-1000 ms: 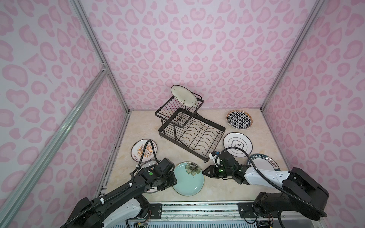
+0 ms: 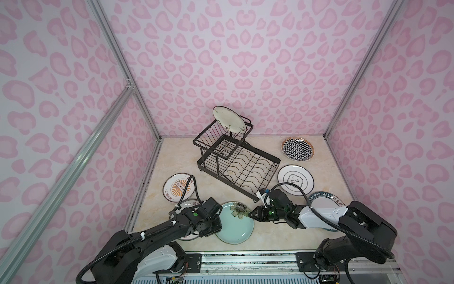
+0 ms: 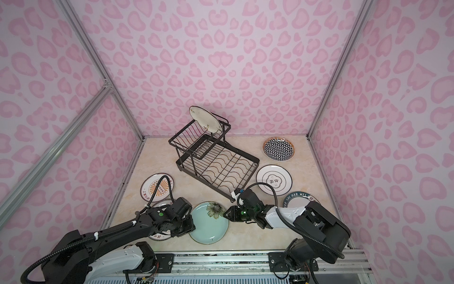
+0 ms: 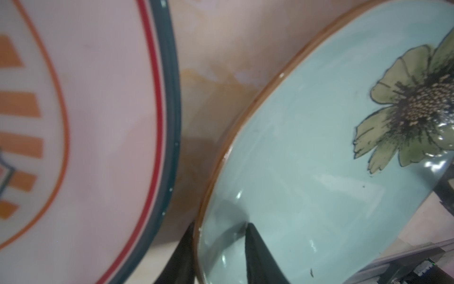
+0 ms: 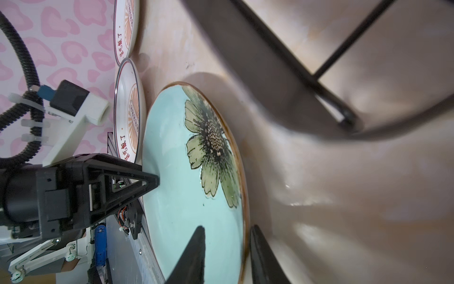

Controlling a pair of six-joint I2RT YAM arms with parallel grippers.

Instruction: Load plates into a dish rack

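Note:
A mint plate with a flower print [image 2: 231,224] lies flat at the front middle. My left gripper is at its left rim, fingers either side of the edge in the left wrist view. My right gripper straddles the opposite rim in the same way. Both fingers are partly open; whether the fingers touch the rim I cannot tell. The black two-tier dish rack [image 2: 238,190] stands behind, with a cream plate [image 2: 229,118] upright in its upper tier.
Plates lie at left [image 2: 175,187], partly under my left arm, and at right: patterned [image 2: 298,148], white [image 2: 295,175], dark-rimmed [image 2: 326,198]. The rack's corner is close beside my right gripper. Bare table remains at the back left.
Both grippers have moved slightly inward onto the mint plate's rims, the right leftward and the left rightward. The plate and rack look unmoved.

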